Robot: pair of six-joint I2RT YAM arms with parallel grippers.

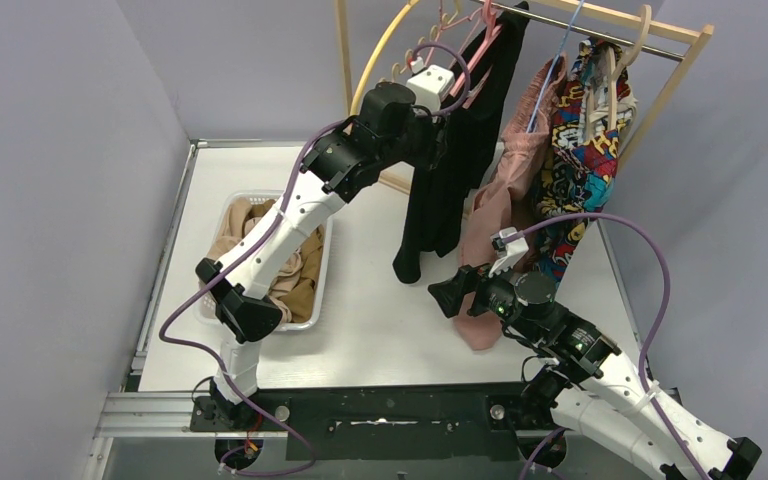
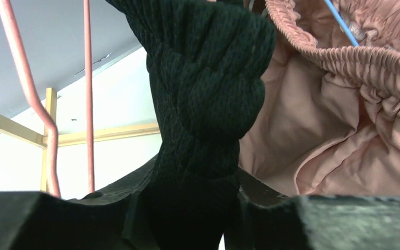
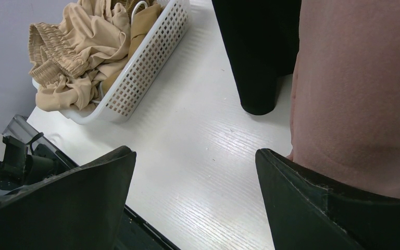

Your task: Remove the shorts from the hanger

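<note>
A black garment (image 1: 454,170) hangs from a pink hanger (image 1: 487,42) on the rail. In the top view my left gripper (image 1: 442,148) is against its left side, fingertips largely hidden. The left wrist view has the bunched black cloth (image 2: 203,104) running down between the fingers of the open left gripper. Pink hanger wires (image 2: 89,104) stand to the left there. My right gripper is open and empty, low in front of the pink garment (image 3: 354,88).
A white basket (image 1: 326,270) with tan clothes stands at left on the table. Pink trousers (image 1: 510,190) on a blue hanger and a patterned garment (image 1: 570,150) hang to the right. The table's middle (image 1: 370,310) is clear.
</note>
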